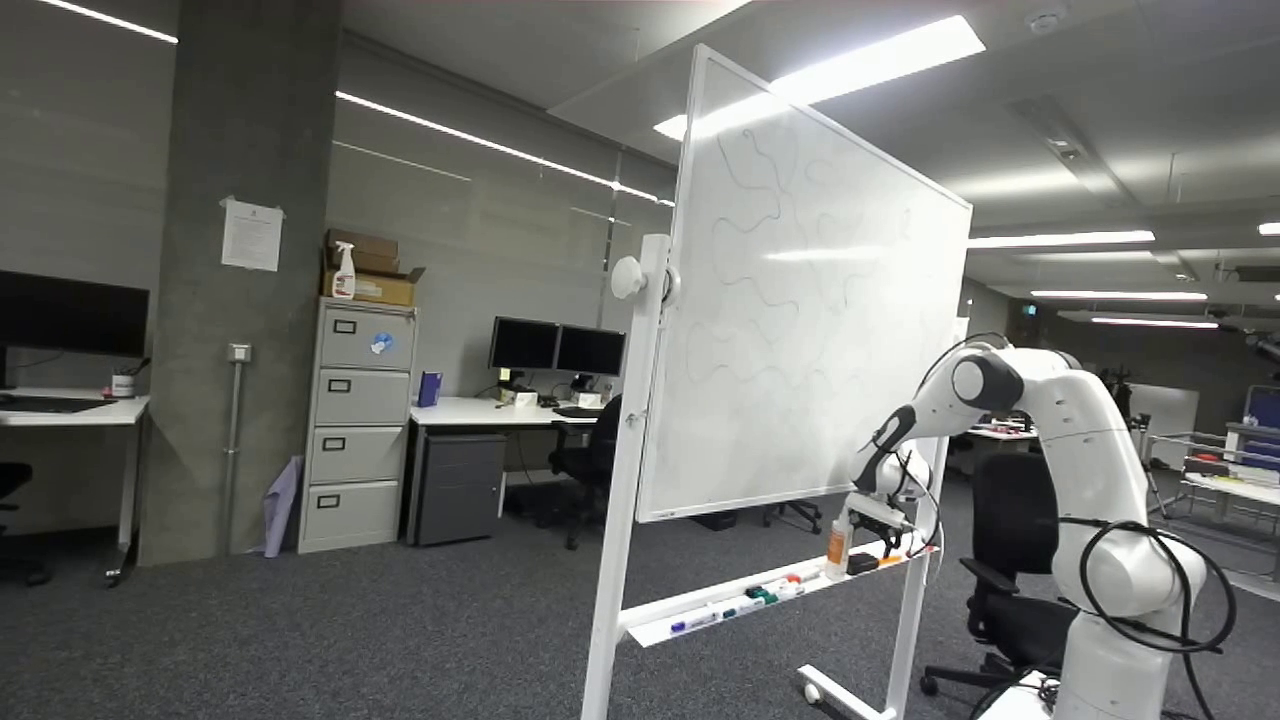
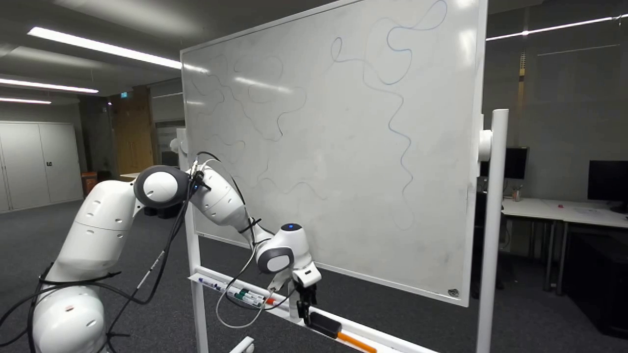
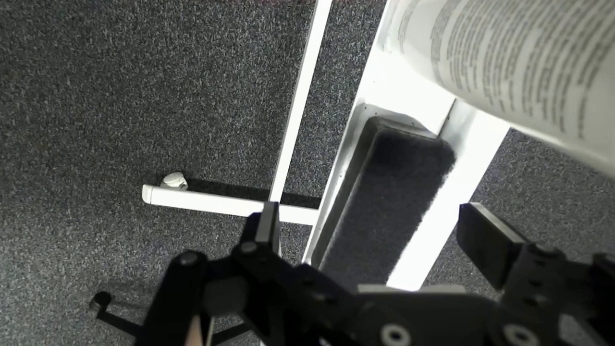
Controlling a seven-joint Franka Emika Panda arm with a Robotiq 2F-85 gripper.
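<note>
My gripper is open above the whiteboard's ledge. Between and beyond its fingers in the wrist view lies a black eraser [image 3: 398, 190], resting on the ledge; nothing is gripped. The eraser [image 2: 324, 323] has an orange handle [image 2: 356, 342] stretching along the ledge in exterior view 2. Close beside the eraser stands a bottle with an orange label [image 1: 836, 547], whose printed side [image 3: 519, 63] fills the upper right of the wrist view. The whiteboard [image 2: 329, 147] above carries faint wavy pen lines.
Several markers [image 1: 720, 612] lie along the ledge [image 1: 654, 630] on the far side of the bottle from the eraser. The board's white post [image 1: 626, 480] and a black office chair [image 1: 1020, 528] stand nearby. Carpeted floor is open below the ledge.
</note>
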